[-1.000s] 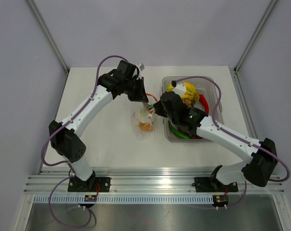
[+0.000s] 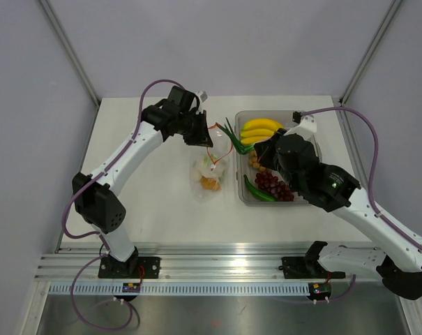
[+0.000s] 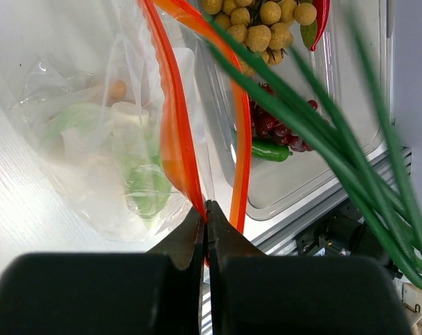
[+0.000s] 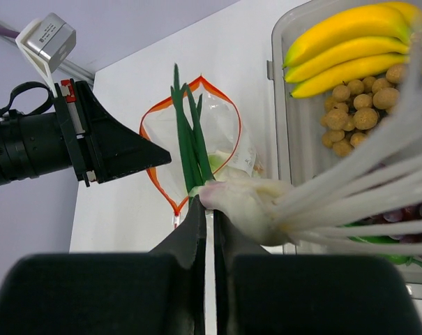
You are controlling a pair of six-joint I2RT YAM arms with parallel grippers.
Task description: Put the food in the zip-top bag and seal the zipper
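The zip top bag (image 2: 209,174) lies left of the tray, clear with an orange zipper rim (image 3: 172,91); its mouth gapes and some pale, green and orange food shows inside. At that rim, my left gripper (image 2: 209,144) is shut, with the thin orange edge running between its fingertips in the left wrist view. A bunch of green onions (image 4: 190,139), green leaves and white bulb end with roots, is pinched in my right gripper, shut on the white part. The leaves (image 2: 233,139) point toward the bag's mouth from above the tray's left edge.
A grey tray (image 2: 242,195) to the right holds bananas (image 4: 357,42), longan-like fruit (image 4: 364,105), grapes (image 2: 273,187), a green pepper or cucumber (image 2: 257,191) and a red pepper (image 3: 322,21). Left of the bag the white table (image 2: 148,202) is clear.
My right gripper has moved right, away from the bag, drawing the green onions out from its mouth to over the tray's edge. The left arm has barely moved.
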